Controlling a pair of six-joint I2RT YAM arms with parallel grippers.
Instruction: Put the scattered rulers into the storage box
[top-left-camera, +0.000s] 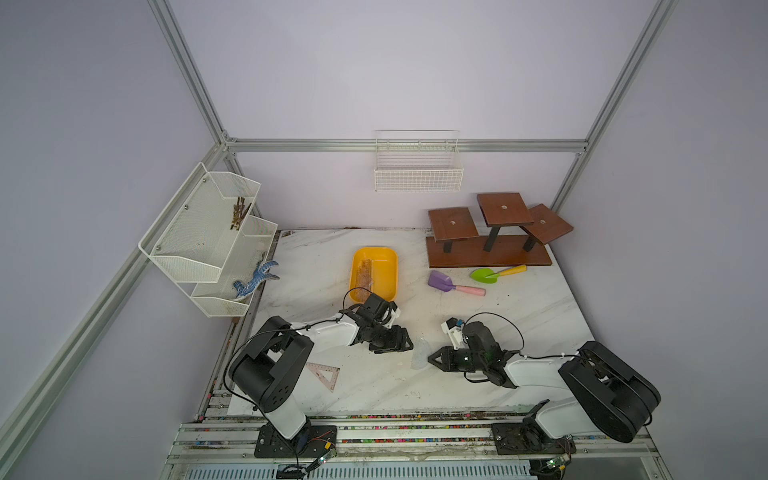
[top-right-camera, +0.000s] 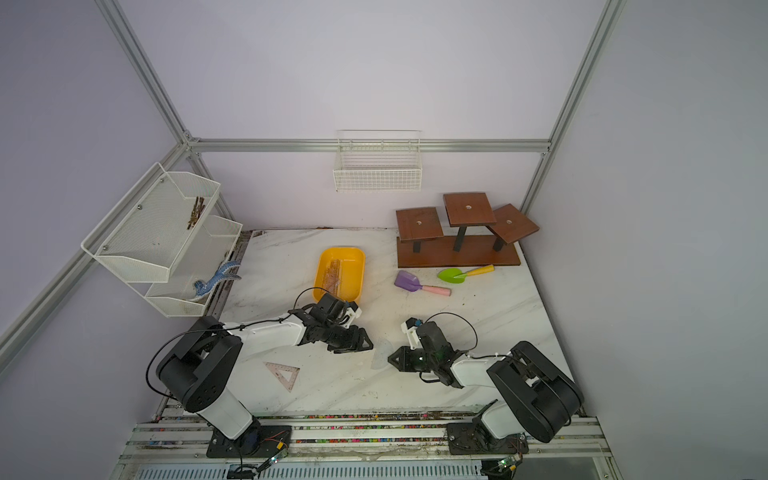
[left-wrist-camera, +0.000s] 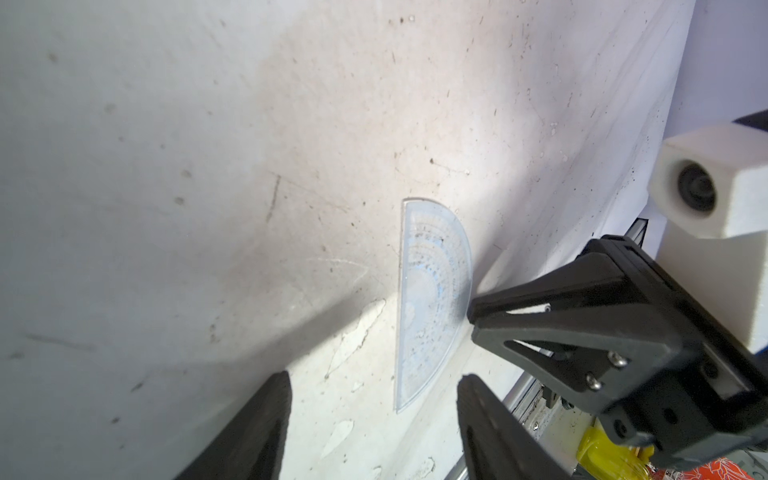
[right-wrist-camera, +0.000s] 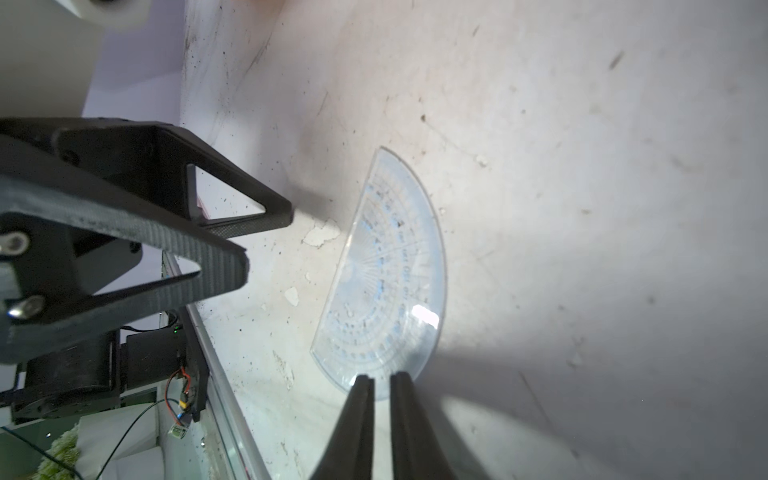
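A clear half-round protractor lies on the table between the two arms, seen also as a pale protractor in the left wrist view. At its rounded side is my right gripper, its fingertips parted by a narrow gap with the edge showing there; a firm hold cannot be made out. My left gripper is part open across from it, nothing between its fingers. A pinkish triangle ruler lies at the front left. The yellow storage box stands behind the left arm, with pinkish ruler-like pieces inside.
A purple scoop and a green scoop lie at the back right, before a brown tiered stand. White mesh shelves hang at the left. The table's middle, behind the right arm, is clear.
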